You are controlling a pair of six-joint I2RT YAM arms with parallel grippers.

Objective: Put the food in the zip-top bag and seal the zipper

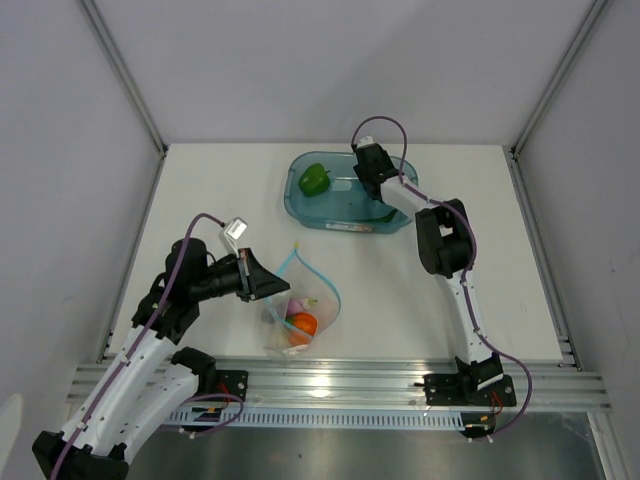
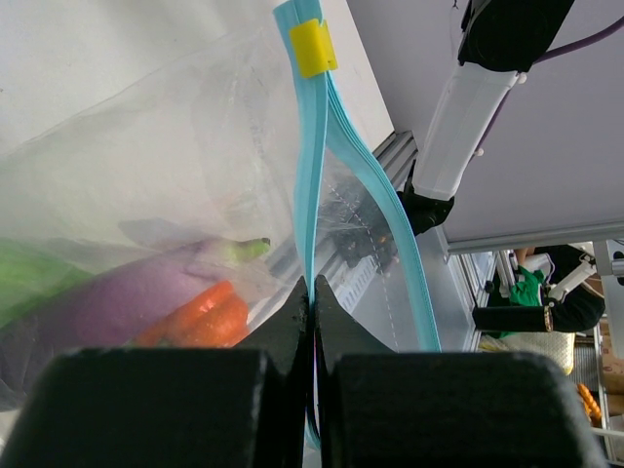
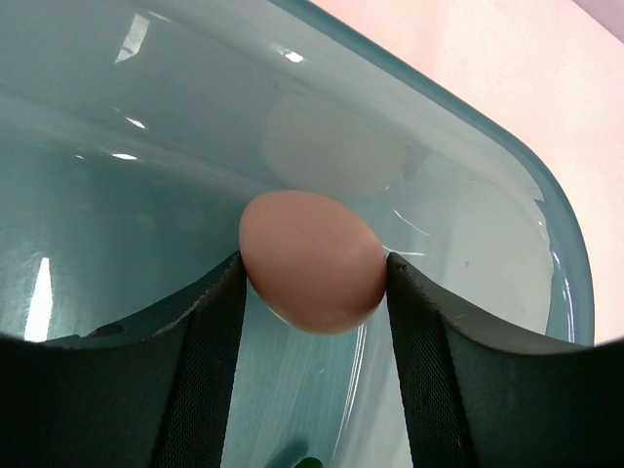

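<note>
The clear zip top bag (image 1: 325, 290) stands with its blue-edged mouth spread apart at the front of the table. My left gripper is shut on its blue zipper edge (image 2: 310, 185), near which a yellow slider (image 2: 313, 47) shows. Inside the bag are a purple eggplant (image 2: 146, 288) and an orange pepper (image 2: 200, 317). In the blue-green bin, a brown egg (image 3: 312, 261) sits between the fingertips of my right gripper. Both fingertips reach its sides; whether they press on it I cannot tell. The right arm hides the egg from above.
The blue-green bin (image 1: 330, 216) stands at the back; a green pepper (image 1: 314, 180) lies in its left part. Another green item (image 3: 308, 462) shows at the bottom edge of the right wrist view. White table surface (image 1: 460, 320) is clear at front right.
</note>
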